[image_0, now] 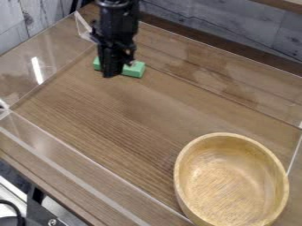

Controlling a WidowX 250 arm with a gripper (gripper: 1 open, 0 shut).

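My dark gripper (116, 64) hangs at the upper left of the camera view, low over a green block (134, 69) on the wooden table, partly covering it. Whether its fingers are open or shut, or touch the block, I cannot tell.
A round, empty light-wood bowl (231, 179) sits at the lower right. The middle of the table (106, 132) is bare. Walls border the table at the back, and dark cables show at the lower left edge.
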